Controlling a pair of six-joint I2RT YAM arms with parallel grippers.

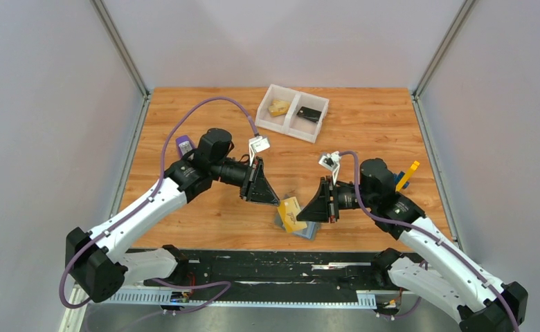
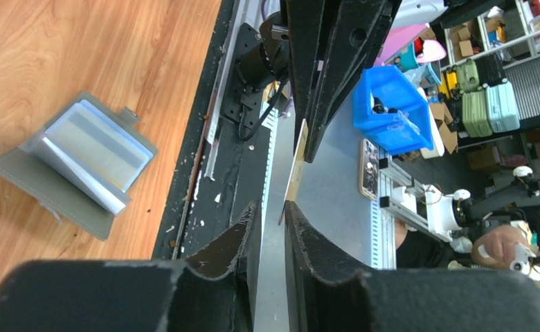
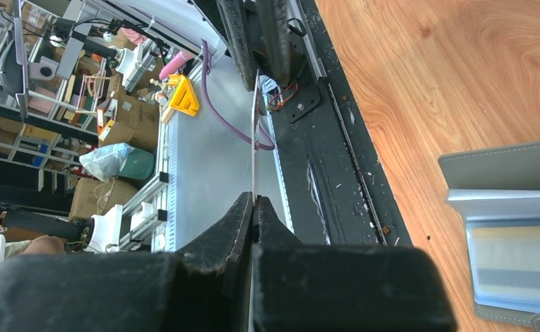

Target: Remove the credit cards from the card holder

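A gold card (image 1: 291,216) hangs above the table between my two grippers, seen nearly edge-on in both wrist views. My right gripper is shut on one end of this card (image 3: 255,138). At the opposite end, my left gripper stands part open; the card (image 2: 295,169) reaches its right fingertip, and a gap shows between the fingers. Below lies the grey card holder (image 1: 308,231), open on the table, partly covered by the card from above. Its clear sleeves (image 2: 101,145) show in the left wrist view, and a pale yellowish area shows inside.
At the back, a white two-compartment box (image 1: 261,120) holds a yellowish item (image 1: 279,108) on its left and a black one (image 1: 309,114) on its right. A purple object (image 1: 184,144) lies behind the left arm. Something yellow (image 1: 407,176) sits beyond the right arm.
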